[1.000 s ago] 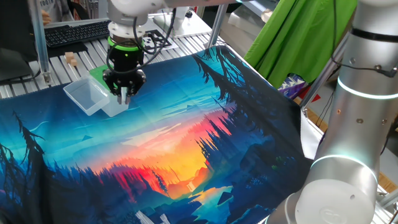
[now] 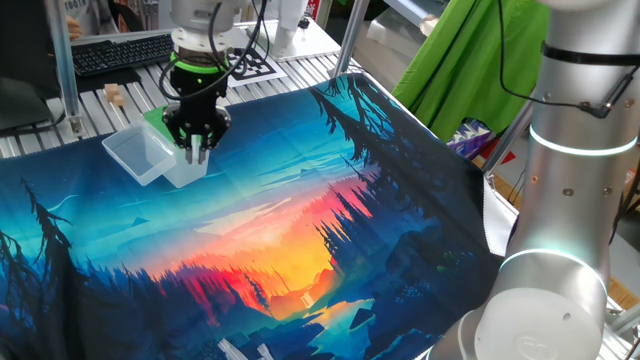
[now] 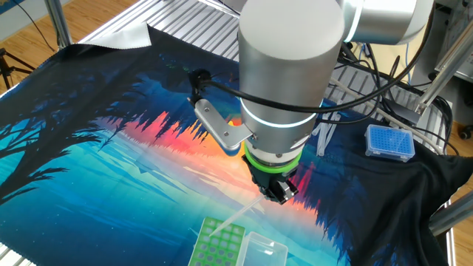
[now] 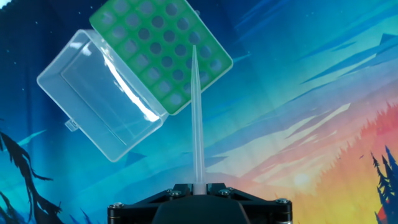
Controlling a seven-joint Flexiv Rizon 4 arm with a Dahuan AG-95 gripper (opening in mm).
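A long clear pipette tip [image 4: 197, 118] stands out from my gripper, which is shut on its wide end. In the wrist view its narrow end lies across the green top of a tip rack [image 4: 163, 46]; whether it touches the rack cannot be told. Exterior view 2 shows the same tip [image 3: 238, 215] slanting from the gripper [image 3: 282, 198] toward the rack [image 3: 219, 240]. Joined along the rack's side is an open clear lid [image 4: 102, 93]. From exterior view 1, the gripper [image 2: 202, 156] hangs beside the rack, partly hiding it.
A blue-topped tip box [image 3: 389, 140] stands on the other side of the cloth, and several loose pale tips [image 3: 326, 134] lie near it. The printed cloth [image 2: 270, 260] is mostly bare. A keyboard [image 2: 122, 55] lies beyond its edge.
In exterior view 1 the arm and gripper have shifted slightly left. The rack and its lid have stayed in place.
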